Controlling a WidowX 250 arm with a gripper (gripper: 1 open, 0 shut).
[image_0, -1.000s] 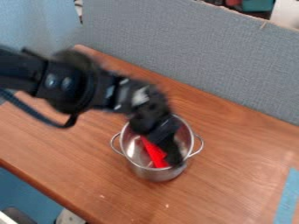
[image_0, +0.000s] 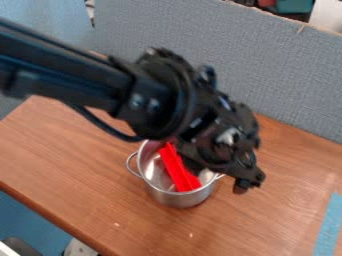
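A steel pot (image_0: 178, 197) with two side handles stands on the wooden table, holding a long red object (image_0: 182, 172). The black arm reaches in from the upper left. Its gripper (image_0: 239, 178) is over the right part of the pot, partly covering it; its fingers are dark and hard to make out, and nothing red shows between them.
The wooden table (image_0: 83, 165) has free room to the left and right of the pot. A grey padded wall (image_0: 251, 62) runs behind it. A blue strip (image_0: 327, 222) lies at the right edge.
Since about a second ago the gripper has moved right from over the pot's opening to over the pot's rim. The pot and red object look unmoved.
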